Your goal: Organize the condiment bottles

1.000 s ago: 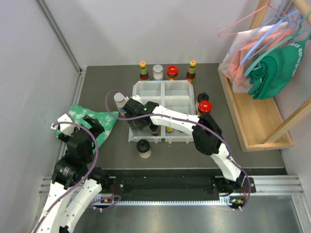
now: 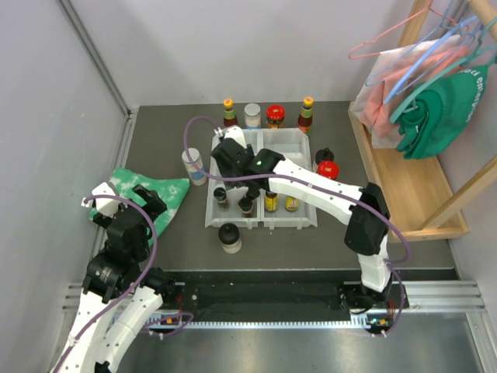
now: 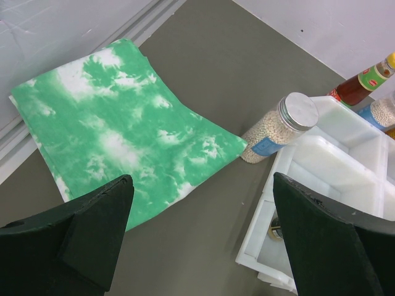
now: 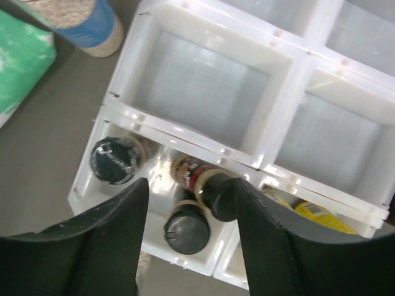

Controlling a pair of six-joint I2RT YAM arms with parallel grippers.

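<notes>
A white divided tray (image 2: 291, 144) holds dark-lidded bottles (image 4: 186, 228) in its front-left section and yellow ones (image 4: 324, 217) to their right. My right gripper (image 2: 233, 163) is over the tray's left half, its fingers apart above those bottles, nothing visibly between them. My left gripper (image 2: 128, 206) stands open over the green cloth (image 3: 123, 142), empty. A white-filled jar (image 3: 268, 132) stands left of the tray, a black-lidded jar (image 2: 230, 238) in front, sauce bottles (image 2: 306, 116) and jars behind.
Red-lidded (image 2: 327, 171) and black containers stand right of the tray, beside a wooden rack (image 2: 411, 210) with hangers and clothes. Bare counter (image 2: 326, 249) shows at front right and back left.
My right gripper has risen and moved right and toward the back, away from the tray's front-left bottles. The left arm has not moved.
</notes>
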